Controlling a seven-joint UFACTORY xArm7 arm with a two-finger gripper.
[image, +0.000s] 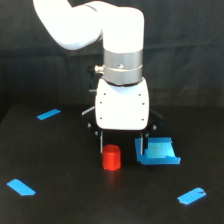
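A small red block (111, 158) stands on the dark table near the middle of the camera view. Above and partly behind it is the white arm's gripper (121, 145), pointing down. Its dark fingers are spread wide apart, one close to the block's upper left and the other by the tray's left side. No object appears gripped; how far the fingertips are from the block in depth is hard to tell. A shallow blue tray (172, 160) sits right of the block, its left edge partly covered by a finger.
Flat blue strips lie on the table: one at the back left (49, 114), one at the front left (21, 187) and one at the front right (191, 196). The table in front of the red block is clear.
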